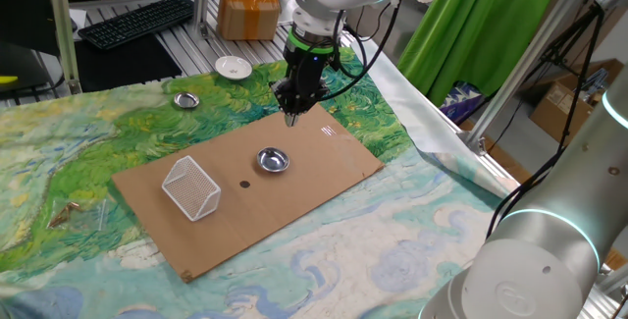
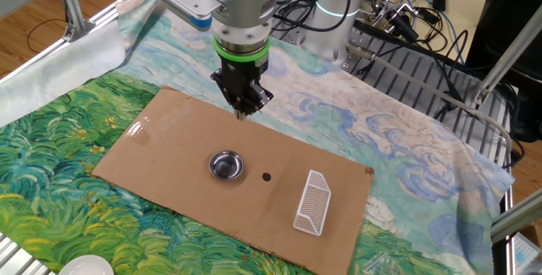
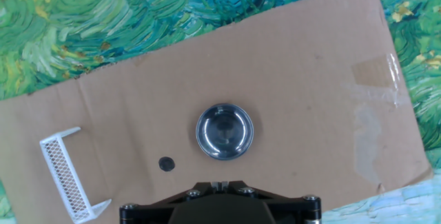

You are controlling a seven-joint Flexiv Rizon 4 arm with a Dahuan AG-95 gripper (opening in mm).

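My gripper (image 1: 291,120) hangs in the air above the cardboard sheet (image 1: 324,177), pointing down. Its fingertips meet, and nothing shows between them; in the wrist view the shut gripper is at the bottom edge. A small shiny metal bowl (image 3: 224,131) rests on the cardboard, apart from the fingers. Close to the bowl is a black round spot (image 3: 167,163). A white mesh goal (image 2: 313,203) stands on the cardboard beyond that spot, on the side away from the gripper.
Off the cardboard, on the painted cloth, are another small metal dish (image 1: 186,100), a white bowl (image 1: 234,68) and a clear plastic bag (image 1: 80,214). A cardboard box (image 1: 247,13) and a keyboard (image 1: 135,22) lie further back. Much of the cardboard is bare.
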